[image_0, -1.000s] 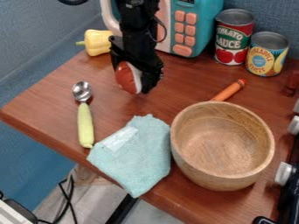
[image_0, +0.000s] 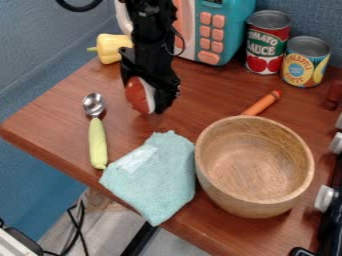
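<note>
The black gripper (image_0: 148, 84) reaches down from the top centre, shut on a red-and-white object (image_0: 139, 96) held tilted just above the wooden table (image_0: 67, 130). Its fingertips partly hide the object. Below it lie a light-blue cloth (image_0: 147, 180) and, to the left, a scoop with a pale yellow-green handle (image_0: 98, 142). A wooden bowl (image_0: 254, 170) stands at the right front.
A teal toy microwave (image_0: 210, 30), a tomato sauce can (image_0: 265, 50) and a second can (image_0: 305, 65) stand at the back. A yellow object (image_0: 110, 47) is at back left, an orange stick (image_0: 261, 104) at right.
The gripper and the red-and-white object have shifted and turned slightly. The rest looks unchanged.
</note>
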